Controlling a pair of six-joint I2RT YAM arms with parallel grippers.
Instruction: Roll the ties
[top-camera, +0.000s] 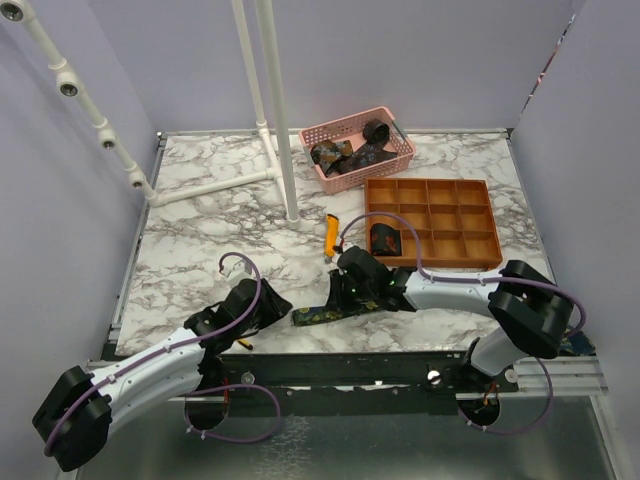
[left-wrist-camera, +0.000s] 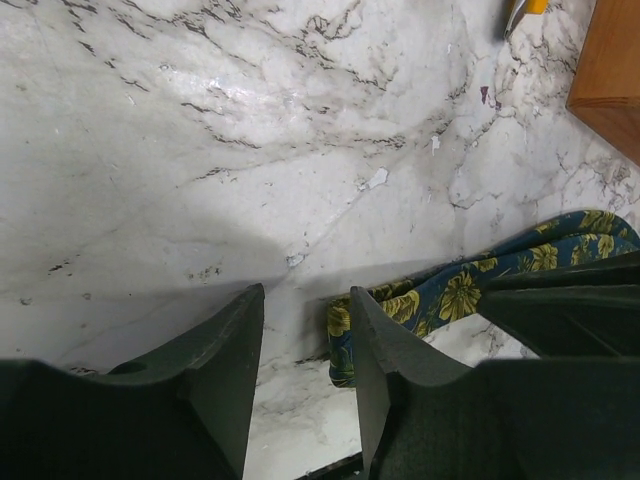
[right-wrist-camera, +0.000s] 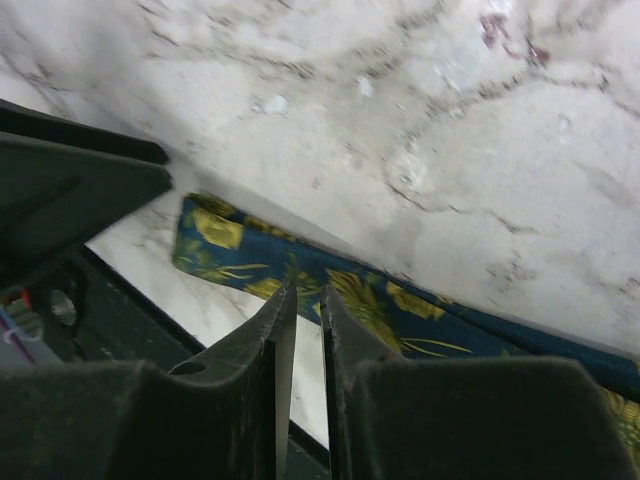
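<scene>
A dark blue tie with yellow flowers (top-camera: 315, 315) lies along the front of the table; its folded left end (left-wrist-camera: 340, 355) is just beside my left gripper, whose fingers stand part open with nothing clearly between them. My right gripper (top-camera: 340, 295) is over the tie near its left end; in the right wrist view its fingers (right-wrist-camera: 250, 390) are at the bottom, above the flowered cloth (right-wrist-camera: 230, 240).
A brown divided tray (top-camera: 445, 225) holds one dark roll at the front left. A pink basket (top-camera: 340, 178) of dark items stands behind. An orange cutter (top-camera: 331, 235) lies between the arms. The left of the table is clear.
</scene>
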